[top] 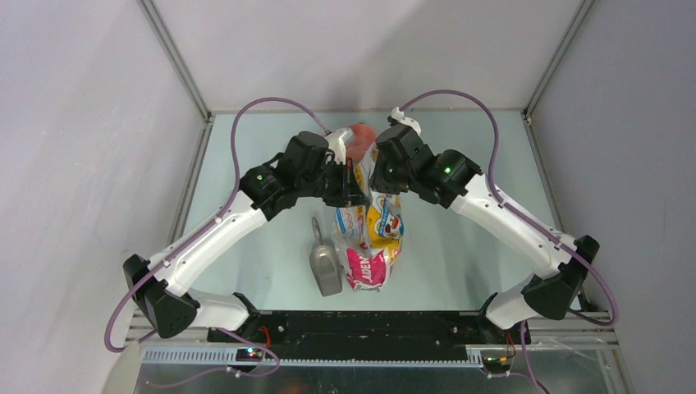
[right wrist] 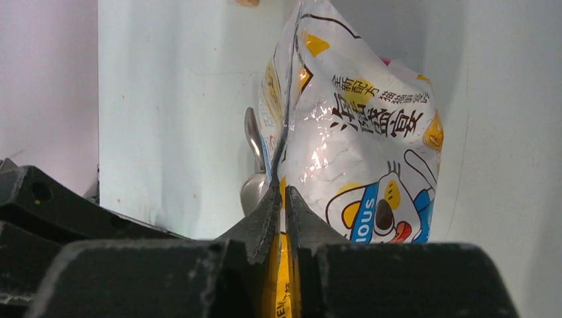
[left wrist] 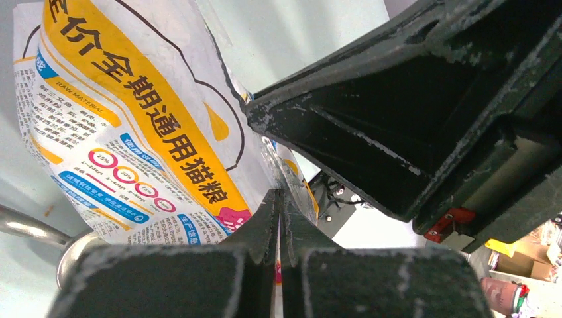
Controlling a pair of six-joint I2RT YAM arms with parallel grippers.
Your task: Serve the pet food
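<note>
The pet food bag (top: 382, 223), white and yellow with a pink lower part, stands in the middle of the table. My left gripper is shut at the bag's upper seam, its thin edge pinched between the fingertips. On the same seam, farther along, my right gripper has its fingers slightly apart, a narrow strip of yellow showing between them. Whether the bag's top is torn cannot be told. Left of the bag lies a metal scoop (top: 325, 268), its handle pointing away from me.
A round pinkish-orange thing (top: 361, 137), perhaps a bowl, sits behind the bag, partly covered by my left arm. Both grippers are close together over the bag. Bare table (top: 460, 267) shows on the right side and at the far left.
</note>
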